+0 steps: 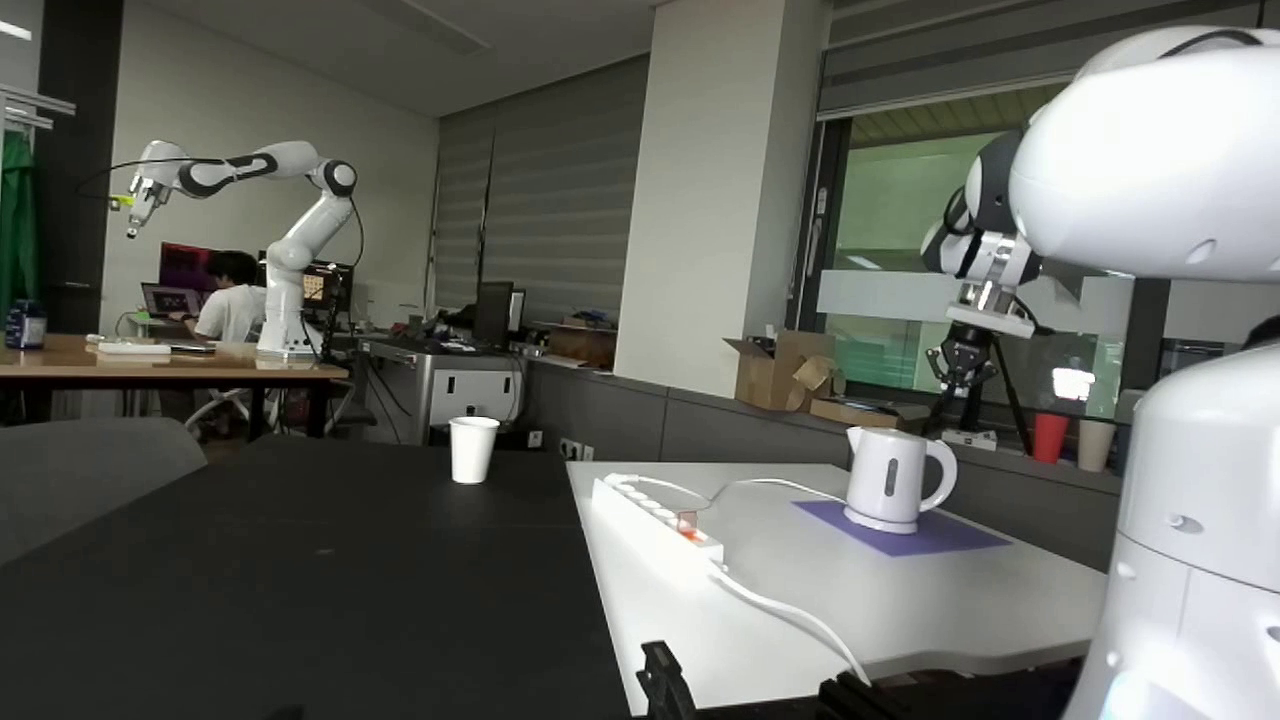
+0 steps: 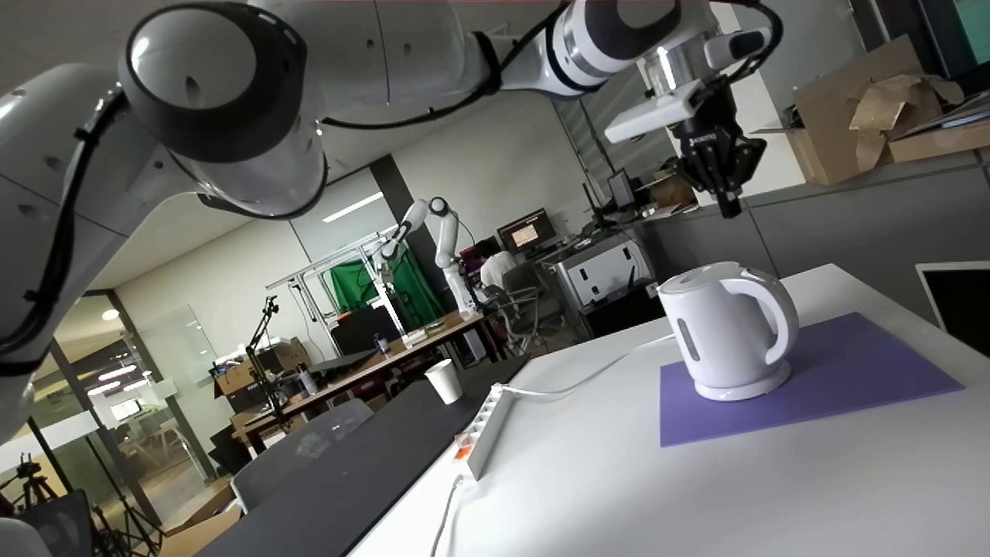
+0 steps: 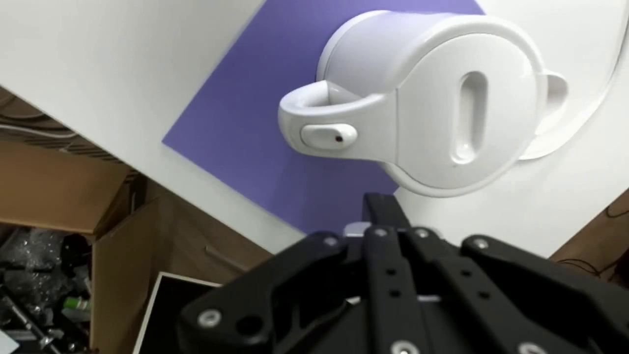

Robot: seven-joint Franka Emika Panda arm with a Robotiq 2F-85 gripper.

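Observation:
A white electric kettle [image 2: 724,329] stands upright on a purple mat [image 2: 826,394], its lid closed. From above, in the wrist view, the kettle [image 3: 466,112] has its handle [image 3: 348,135] toward the left and its spout toward the right. My gripper is shut, with nothing visible between its fingers. In exterior view 2 the gripper [image 2: 730,209] hangs above the kettle, clear of it. The gripper [image 1: 956,386] is also higher than the kettle in exterior view 1. A white cup [image 1: 473,449] stands on the black table.
A white power strip [image 1: 657,518] lies along the white table's left edge, its cable [image 1: 792,613] trailing forward. Another cable runs toward the kettle. A cardboard box [image 3: 65,189] is beyond the table's edge. The front of the white table [image 2: 650,510] is bare.

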